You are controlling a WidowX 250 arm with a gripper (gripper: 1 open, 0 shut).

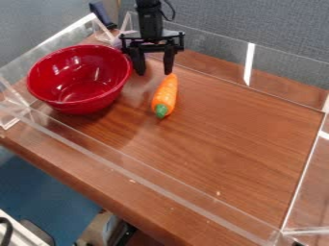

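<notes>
A large red bowl [77,82] sits at the left of the wooden table. Right of it lies an orange carrot [166,94], its green end pointing toward the front. My black gripper [154,63] hangs at the back, just behind the bowl and the carrot, its two fingers apart, with nothing visible between them.
Clear plastic walls border the wooden table [225,154], with a grey panel behind it. The middle, right and front of the table are free.
</notes>
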